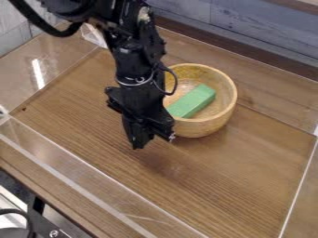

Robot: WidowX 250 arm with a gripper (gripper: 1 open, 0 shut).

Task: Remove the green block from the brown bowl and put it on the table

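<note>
The green block (192,101) lies inside the brown bowl (220,119), slanting from the bowl's middle towards its right wall. In front of the bowl's left side is my gripper (154,139), pointing down towards the table. Part of the bowl's left rim and wall is hidden behind the black arm. The dark fingers are small and blurred in this view, and I cannot tell how far apart they stand. No object shows at the fingertips, and the block is clear of them.
Bare wooden table (205,186) stretches in front of the bowl and to its right. A pale wall (248,33) runs along the back. At the lower left are the table's edge and some dark equipment (19,221).
</note>
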